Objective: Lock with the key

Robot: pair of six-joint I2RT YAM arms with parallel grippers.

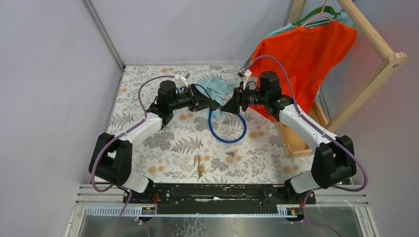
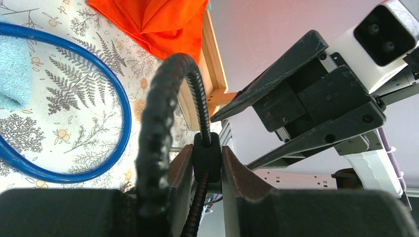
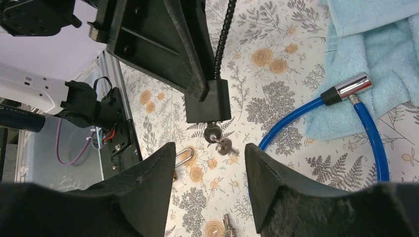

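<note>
My left gripper is shut on the black body of a braided cable lock (image 2: 205,155), whose cable loops up from it. In the right wrist view the lock body (image 3: 207,101) has a key (image 3: 223,145) at its lower end, hanging above the table. My right gripper stands open just beyond that key, its fingertips either side of it and apart from it. In the top view the two grippers face each other over the middle of the table (image 1: 163,148).
A blue hose lock (image 1: 227,141) and a light blue towel (image 1: 217,86) lie below the grippers. A padlock (image 1: 200,169) lies at the front. A wooden rack (image 1: 370,89) with hanging shirts stands on the right. The front left of the table is fairly clear.
</note>
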